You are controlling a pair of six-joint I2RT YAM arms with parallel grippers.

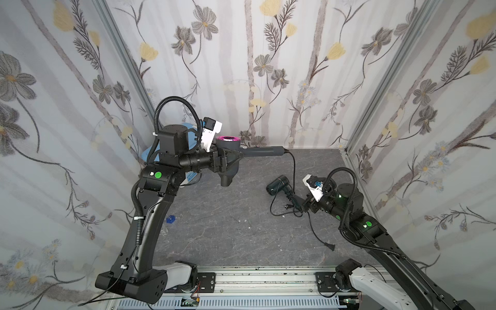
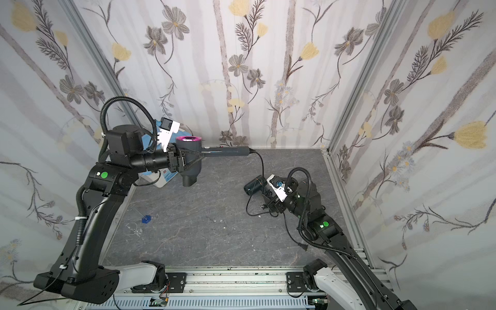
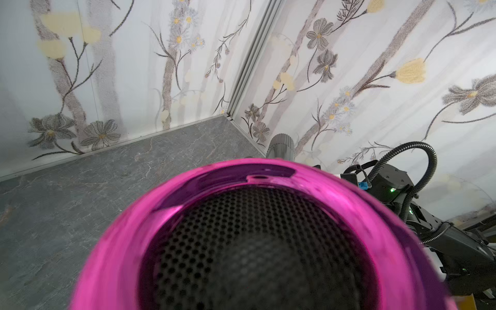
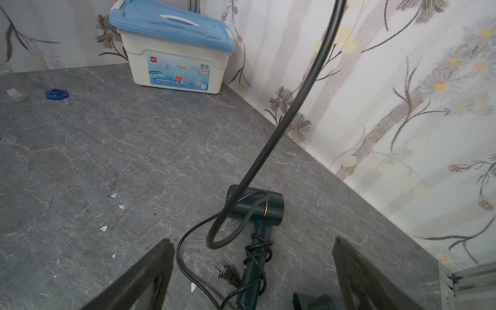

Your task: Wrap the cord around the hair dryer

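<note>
A grey hair dryer with a magenta ring [image 1: 227,139] is held up at the left by my left gripper [image 1: 230,159], its long handle [image 1: 262,150] pointing right. The ring fills the lower left wrist view [image 3: 258,170]. From the handle's end a black cord [image 4: 293,103] hangs down across the right wrist view. My right gripper stands open above a dark green hair dryer [image 4: 263,201] lying on the floor, with cable wound on its handle and a plug [image 4: 227,273] beside it.
A white box with a blue lid [image 4: 170,67] stands at the left by the wall. A small blue object [image 1: 170,219] lies in front of it. The middle and front of the grey floor [image 1: 232,232] are mostly clear, with patterned walls around.
</note>
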